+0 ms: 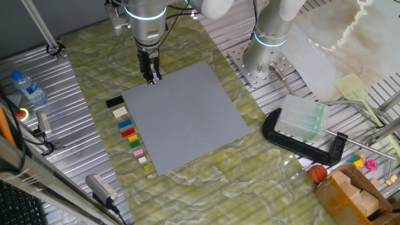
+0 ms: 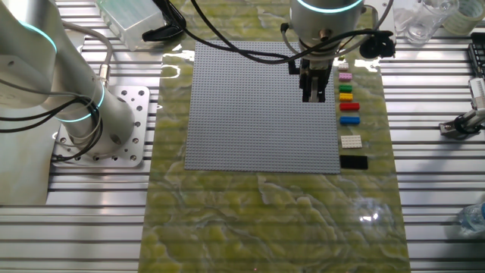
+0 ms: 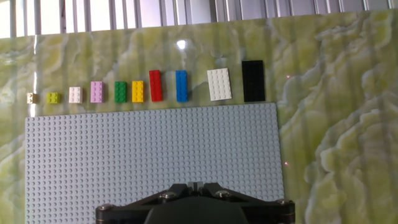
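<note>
A large grey studded baseplate [image 1: 187,119] lies flat on the green marbled sheet. Along one of its edges runs a row of separate bricks. In the wrist view, from right to left, these are a black one [image 3: 253,81], a wide white one [image 3: 219,84], blue [image 3: 181,86], red [image 3: 155,86], yellow [image 3: 137,91], green [image 3: 120,92], pink [image 3: 96,92], a small white one [image 3: 75,94], lime [image 3: 53,98] and a tiny beige one [image 3: 32,98]. My gripper hangs over the plate, fingertips together, with no brick visible between them.
A black clamp [image 1: 306,147] and a clear box [image 1: 302,117] stand beyond the sheet, near an open carton [image 1: 350,200] and a small orange ball [image 1: 317,173]. The arm's base plate [image 2: 129,129] is beside the sheet. Nothing stands on the baseplate.
</note>
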